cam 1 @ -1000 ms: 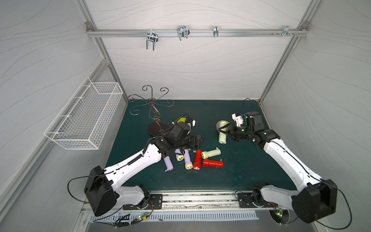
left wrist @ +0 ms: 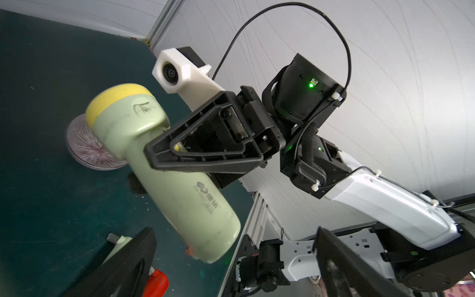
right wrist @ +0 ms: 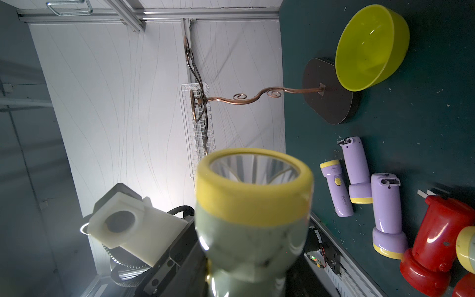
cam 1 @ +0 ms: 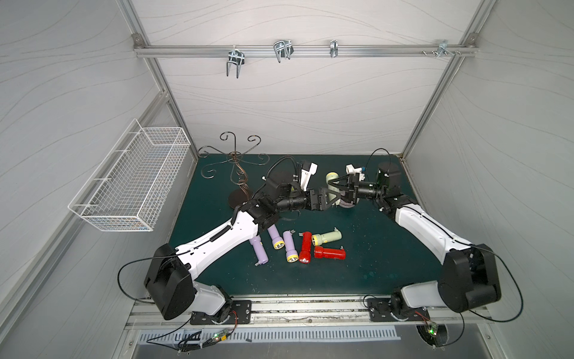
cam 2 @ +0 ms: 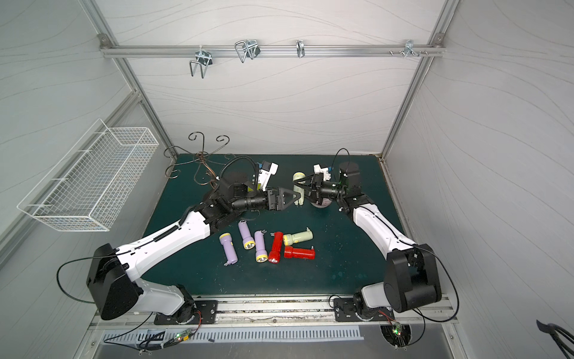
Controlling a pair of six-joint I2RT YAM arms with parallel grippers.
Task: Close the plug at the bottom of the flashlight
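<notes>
A pale green flashlight (left wrist: 180, 193) with a yellow head rim is held up off the table, and my right gripper (cam 2: 299, 182) is shut on its body. In the left wrist view its head points up and its bottom end hangs low, with a small reddish bit beside it; the plug itself cannot be made out. My left gripper stands open, its two blurred fingers (left wrist: 131, 264) apart with nothing between them. In the top right view the left fingers come close to the flashlight from the left. The right wrist view shows the flashlight's head (right wrist: 254, 198) up close.
On the table lie several purple flashlights (right wrist: 388, 208), red ones (cam 2: 299, 253) and another pale green one (cam 2: 297, 237). A yellow-green bowl (right wrist: 366, 49) stands near the rack's dark base (right wrist: 326, 99). A round patterned dish (left wrist: 94, 146) sits beneath the held flashlight.
My right gripper has moved up and left with the green flashlight. The left arm has reached up and right, so the two grippers are now close together.
</notes>
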